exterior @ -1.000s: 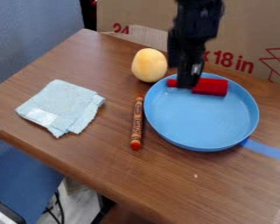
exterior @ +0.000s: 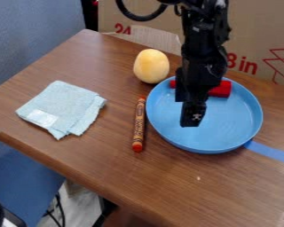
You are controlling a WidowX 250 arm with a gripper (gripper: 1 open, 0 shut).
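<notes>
My black gripper (exterior: pixel 192 111) hangs low over the blue plate (exterior: pixel 209 137), pointing down, in front of a red object (exterior: pixel 222 88) on the plate's back part, which it partly hides. Whether the fingers are open or shut is hard to make out. A brown rolling-stick-like rod with a red end (exterior: pixel 138 126) lies left of the plate. A yellow rounded object (exterior: pixel 152 66) sits behind it, and a folded pale blue cloth (exterior: pixel 61 109) lies at the left.
A cardboard box (exterior: pixel 257 40) stands along the back. The wooden table (exterior: pixel 121 177) is clear at the front, with its edge at the lower left. Blue tape (exterior: pixel 275 155) runs right of the plate.
My gripper has moved down and toward the front, over the middle of the plate, and now covers more of the red object. The other things have not moved.
</notes>
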